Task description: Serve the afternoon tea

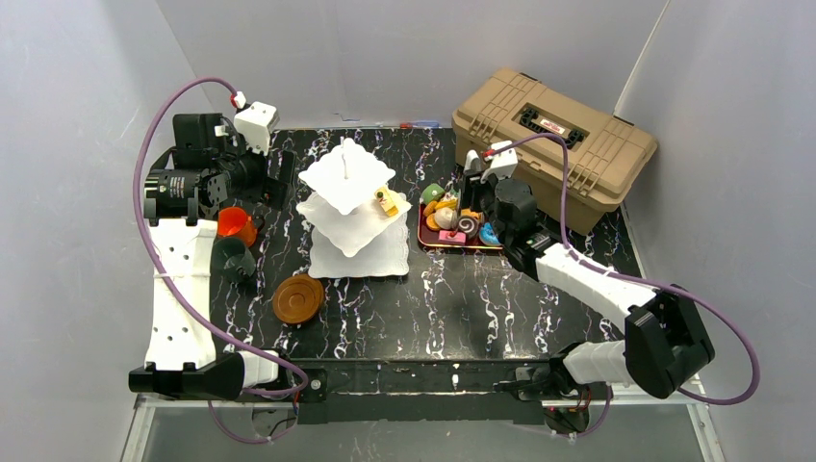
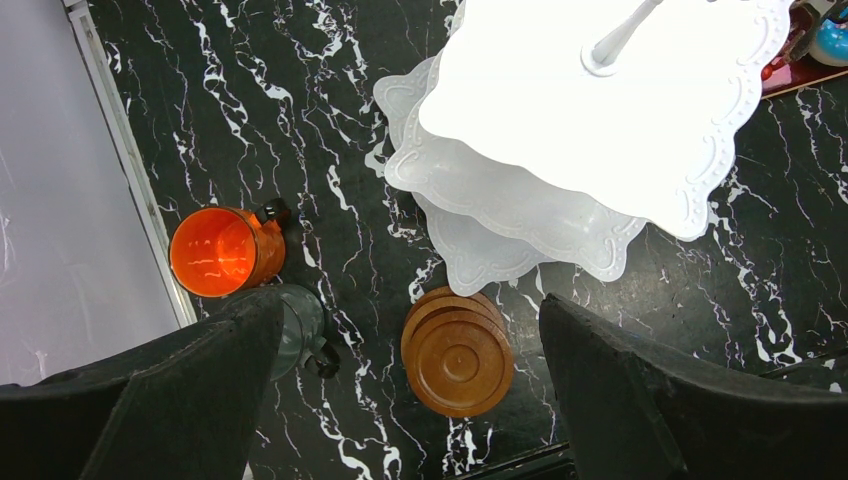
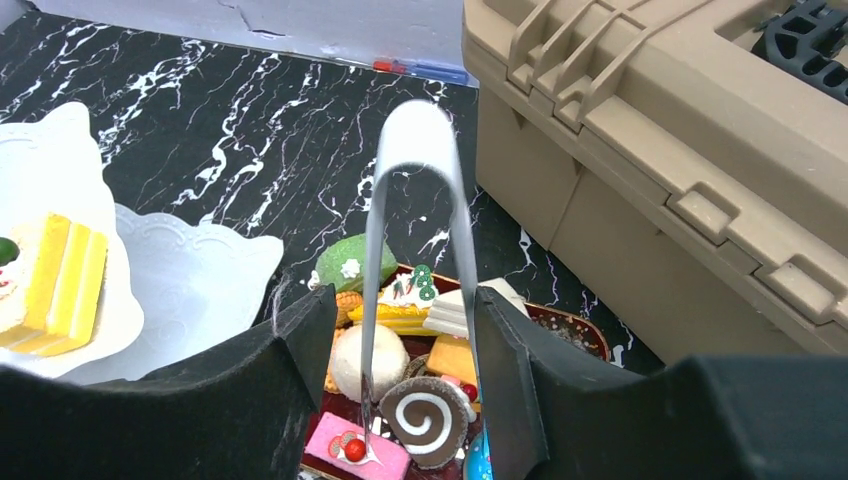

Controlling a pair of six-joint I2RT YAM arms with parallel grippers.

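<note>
My right gripper is part open around metal tongs, upright over a red tray of sweets, among them a pink cake, a chocolate roll and a white bun. The tongs' tips hang among the sweets. A white three-tier stand is in the centre, a yellow cake slice on its middle tier. My left gripper hangs open and empty at the upper left, above the cups and coasters.
An orange mug, a dark glass mug and brown wooden coasters stand on the left. A large tan case borders the tray at the back right. The front middle of the table is clear.
</note>
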